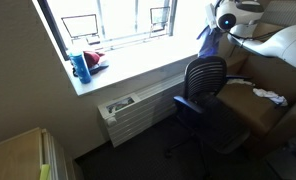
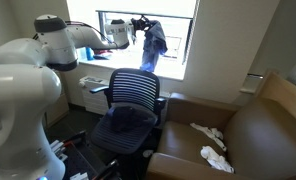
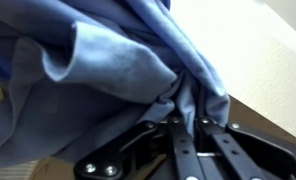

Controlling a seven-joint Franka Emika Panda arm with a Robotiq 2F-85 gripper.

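A blue-grey cloth [image 3: 118, 70] fills much of the wrist view, bunched where my gripper is shut on it. In exterior view 2 the cloth [image 2: 155, 45] hangs down from the gripper [image 2: 141, 23] in front of the window, above the sill. Only a strip of the cloth [image 1: 209, 41] shows in exterior view 1, near the sill's right end and above the black chair. The fingertips are largely covered by folds.
A black office chair [image 2: 134, 88] stands below the cloth. White cloths [image 2: 216, 158] lie on the brown sofa [image 2: 178, 140]. A blue water bottle [image 1: 80, 67] and a red item [image 1: 92, 58] sit on the windowsill [image 1: 138, 65], whose middle is clear.
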